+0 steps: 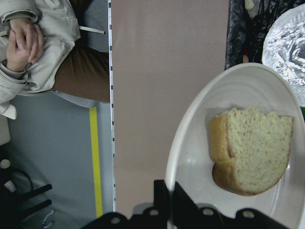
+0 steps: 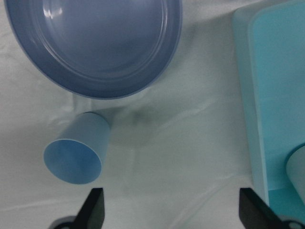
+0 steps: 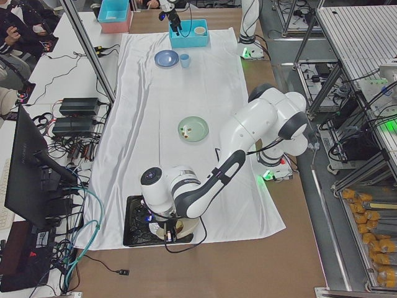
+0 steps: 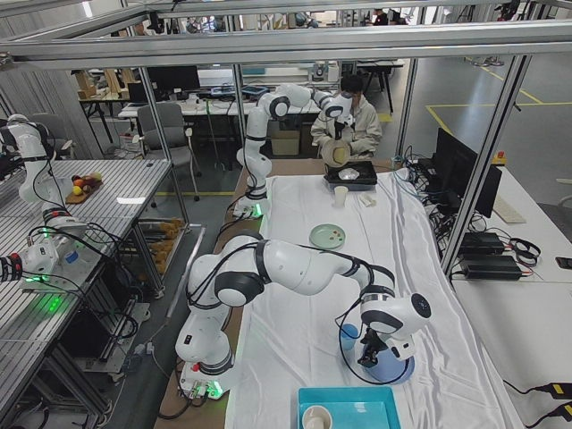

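Observation:
My left gripper is shut on the rim of a white bowl (image 1: 190, 157) holding a slice of bread (image 1: 250, 152). The bowl is above the front edge of a black tray (image 3: 130, 223), near a foil-covered dish (image 1: 286, 52). My right gripper stands open above the cloth, beside a blue cup (image 2: 76, 148), a blue plate (image 2: 95, 43) and a cyan bin (image 2: 259, 143) with a cup (image 2: 295, 171) inside.
A green plate (image 3: 193, 129) with small pieces lies mid-table. A pale cup (image 4: 340, 196) stands by the black tray. A seated person (image 1: 33, 52) is beyond the table edge. Much of the white cloth is clear.

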